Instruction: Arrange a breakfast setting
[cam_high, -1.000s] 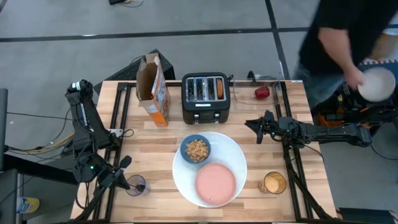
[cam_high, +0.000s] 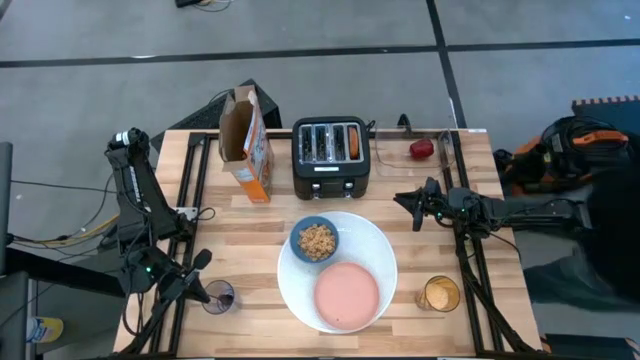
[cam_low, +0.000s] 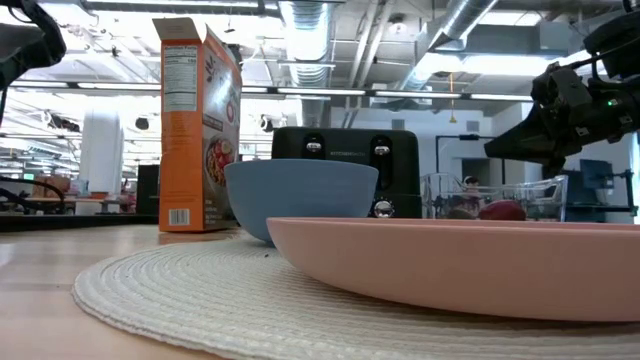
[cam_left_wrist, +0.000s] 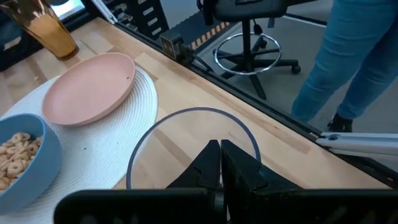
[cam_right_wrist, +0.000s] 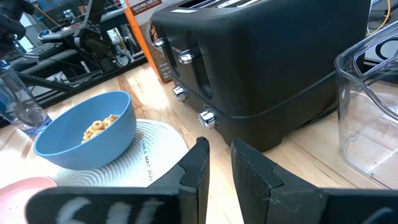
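Note:
On a white round placemat (cam_high: 368, 240) sit a blue bowl (cam_low: 300, 198) of cereal rings and a pink plate (cam_high: 346, 295). My left gripper is shut with nothing between its fingers, just over the rim of a clear glass (cam_left_wrist: 194, 134). The right gripper stands open and empty, in front of the black toaster (cam_high: 330, 158). One slot of the toaster holds a slice of bread (cam_high: 353, 142). An amber glass (cam_high: 438, 294) with a tan content stands right of the placemat.
An orange cereal box (cam_high: 247, 145), its top open, stands left of the toaster. A clear bin (cam_right_wrist: 367, 112) with a red item (cam_high: 421, 149) in it is at the back right. Tabletop with an amber glass on it lies between the placemat and the right rail.
The right gripper has not moved. A person beyond the table's right side has moved about.

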